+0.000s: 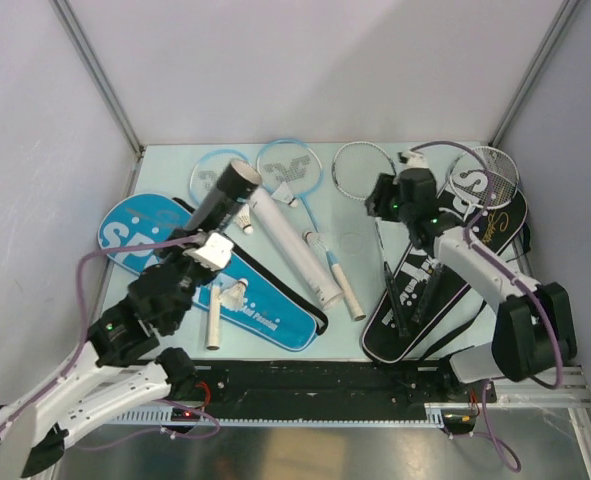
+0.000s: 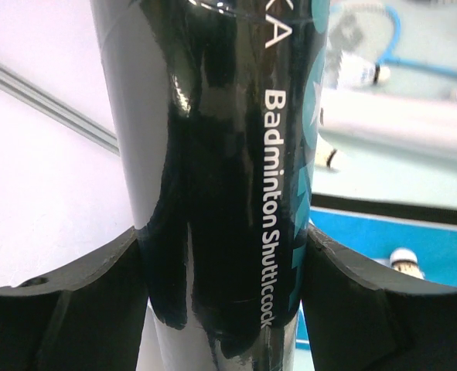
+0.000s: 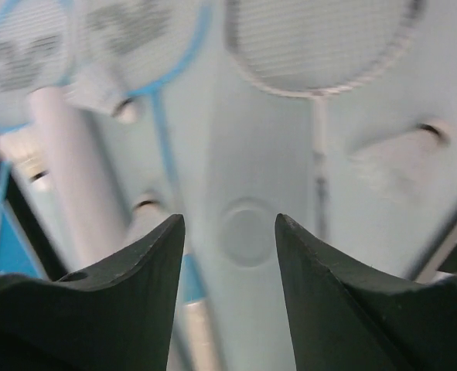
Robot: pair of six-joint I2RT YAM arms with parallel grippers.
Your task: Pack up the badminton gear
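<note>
My left gripper is shut on a black shuttlecock tube [image 1: 225, 197] marked "Badminton Shuttlecock", which it holds up over the blue racket bag [image 1: 275, 325]. My right gripper hangs over the white racket [image 1: 357, 165] and mid-table, its fingers parted with nothing seen between them; the view is blurred. Loose shuttlecocks [image 3: 100, 93] lie among the blue rackets [image 1: 285, 163], beside a long white tube [image 1: 295, 250].
A black racket bag [image 1: 395, 335] with another racket [image 1: 480, 175] lies on the right. A clear ring-shaped lid [image 3: 243, 232] lies mid-table. Side walls close in both ends of the table.
</note>
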